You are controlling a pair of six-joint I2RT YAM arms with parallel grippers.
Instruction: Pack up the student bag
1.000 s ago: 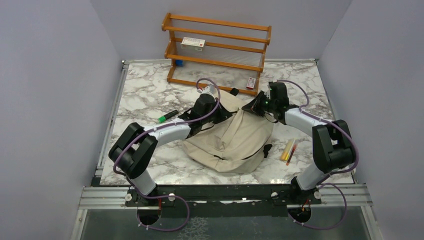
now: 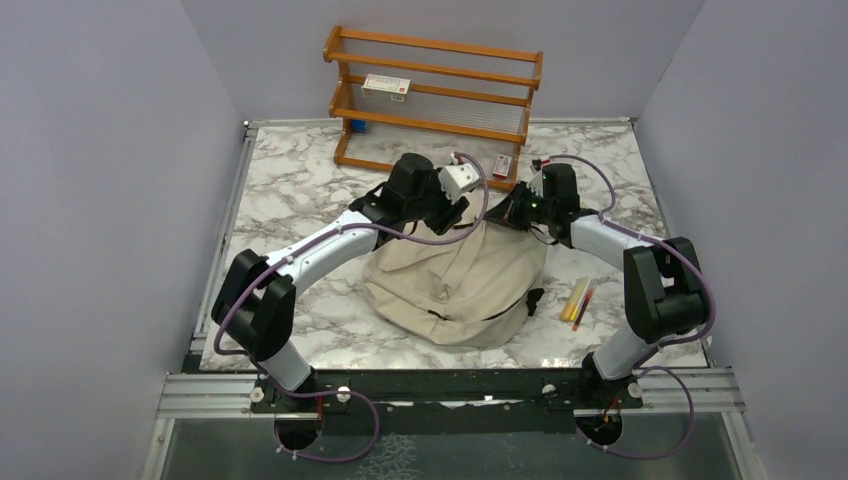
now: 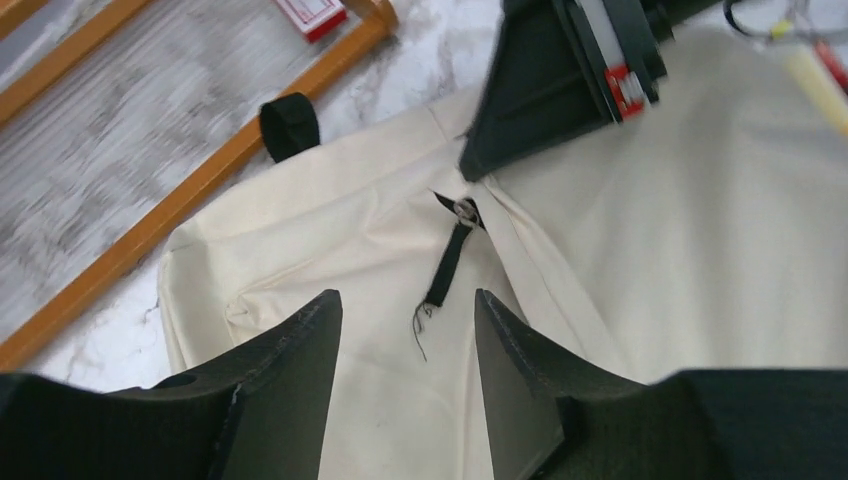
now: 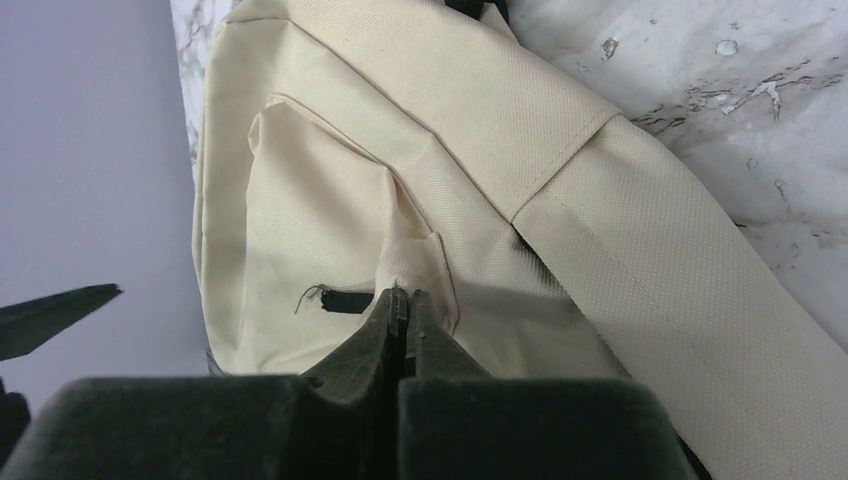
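The cream cloth bag (image 2: 445,290) lies in the middle of the table, its fabric creased. A short black zipper end (image 3: 447,262) with frayed threads shows on it. My left gripper stands open above the cloth, the zipper end visible beyond its fingertips and nothing between them. In the right wrist view my right gripper is shut, with a raised fold of the bag (image 4: 408,262) pinched at its tips, beside the zipper end (image 4: 345,301). From the left wrist view, the right gripper's tip (image 3: 478,165) touches that ridge of cloth.
Behind the bag stands a wooden rack (image 2: 435,124) with a white box (image 2: 386,88) and a small red-and-white box (image 2: 502,166). Yellow and red pencils (image 2: 578,302) lie at the right. The table's left side is mostly clear.
My left gripper has moved up from the zipper area, toward the back and left, and its arm now hides the green-ended marker at the left. The right arm and the bag look still.
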